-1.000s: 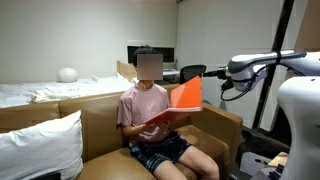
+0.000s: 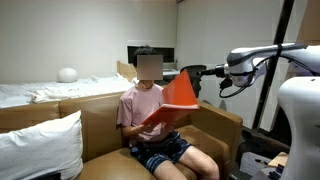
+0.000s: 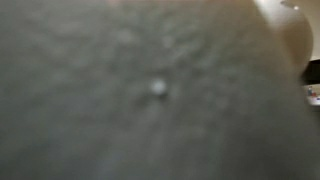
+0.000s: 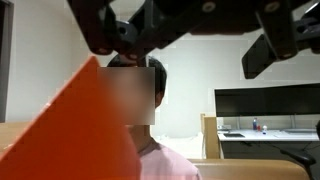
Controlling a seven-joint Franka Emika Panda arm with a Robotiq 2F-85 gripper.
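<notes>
A person in a pink shirt (image 2: 142,102) sits on the couch, holding an orange-red folder (image 2: 178,92) spread open over the lap. My gripper (image 2: 202,72) points left from the right side, close to the folder's raised upper edge. In the wrist view the dark gripper is open, and nothing shows between its fingers. The folder (image 4: 75,135) fills the lower left there, its top corner just under the left finger; whether they touch I cannot tell.
The brown couch (image 2: 100,118) carries a white pillow (image 2: 42,148) at left. Behind it lies a white bed (image 2: 40,92). A dark monitor (image 4: 265,102) stands on a desk in back. A blurred grey surface fills exterior view 2.
The folder's right cover has tilted up and shifted slightly left, in the person's hands. My arm shows a little movement to the left, its forearm rising.
</notes>
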